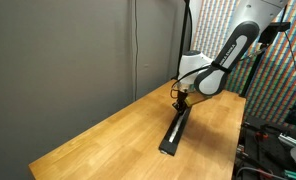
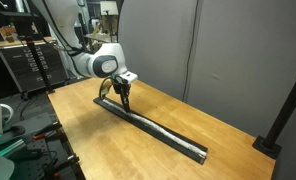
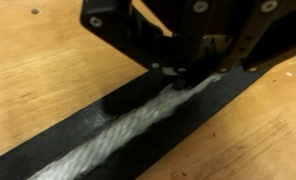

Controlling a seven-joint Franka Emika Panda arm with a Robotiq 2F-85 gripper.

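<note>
A white braided rope [image 3: 113,141] lies lengthwise along a long black strip [image 2: 173,138] on the wooden table. My gripper is low over the strip and shut on the rope, which runs up to its dark fingertips in the wrist view. The exact contact is partly hidden by the fingers. In exterior view 2 the gripper [image 2: 125,109] stands over the far-left part of the strip. The near end of the black strip [image 1: 169,148] is clear of the arm in exterior view 1.
The wooden table [image 1: 108,140] is bare on both sides of the strip. A grey partition wall [image 1: 68,70] stands along its back. A dark post [image 2: 279,110] rises at the table's right in exterior view 2.
</note>
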